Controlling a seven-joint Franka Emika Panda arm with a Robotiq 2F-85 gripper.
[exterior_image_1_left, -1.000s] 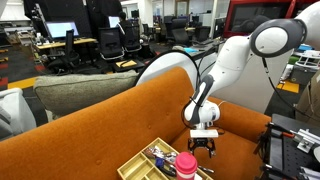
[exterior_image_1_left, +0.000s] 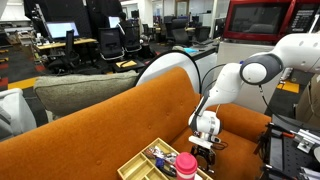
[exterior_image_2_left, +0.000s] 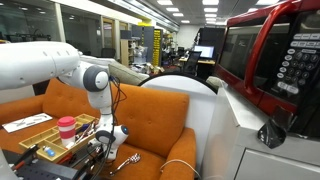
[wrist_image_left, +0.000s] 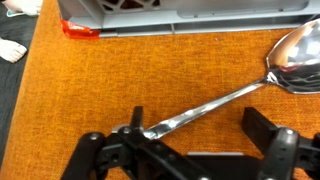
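A shiny metal spoon (wrist_image_left: 215, 103) lies on the orange couch seat, its bowl at the right and its handle slanting down to the left in the wrist view. My gripper stands open above the seat, fingers wide apart. The handle's end comes close to the left finger (wrist_image_left: 128, 150); whether they touch I cannot tell. Below the bowl is the right finger (wrist_image_left: 282, 145). In exterior view 1 the gripper (exterior_image_1_left: 205, 156) is low over the seat, right of the pink cup (exterior_image_1_left: 187, 166). Nothing is held between the fingers.
A grey plastic tray (wrist_image_left: 200, 20) edges the top of the wrist view, with a red object (wrist_image_left: 78, 30) at its corner. The wooden compartment box (exterior_image_1_left: 132, 168) stands left of the arm, holding several small items. Open orange seat (exterior_image_1_left: 240, 150) lies to the right.
My gripper has turned about its vertical axis and come clearly lower over the seat. The cup and wooden box have stayed in place.
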